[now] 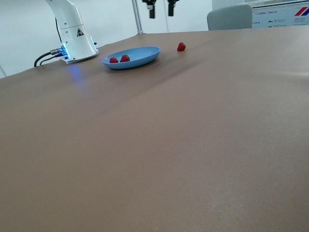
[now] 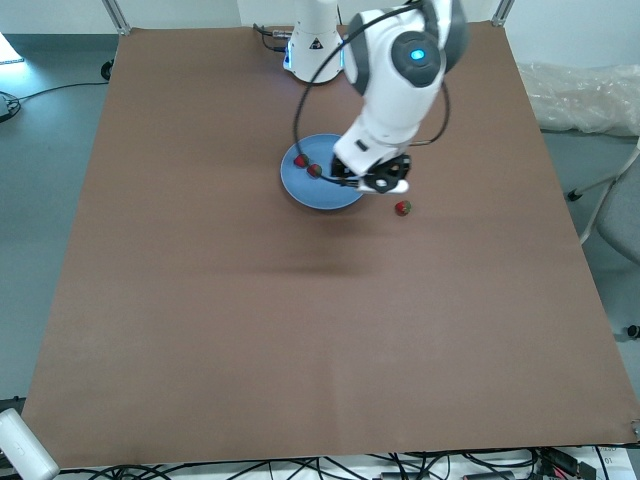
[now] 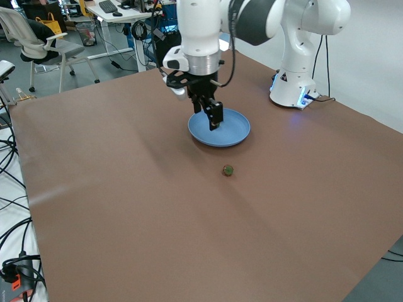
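Note:
A blue plate holds two strawberries at its left part in the left view. A single strawberry lies on the table beside the plate. My gripper hangs above, between the plate and the lone strawberry in the top view, its two black fingers apart with nothing between them. In the right view it is in front of the plate, hiding part of it.
The brown table is otherwise clear in front. The white arm base stands with cables behind the plate. A chair is beyond the table's edge.

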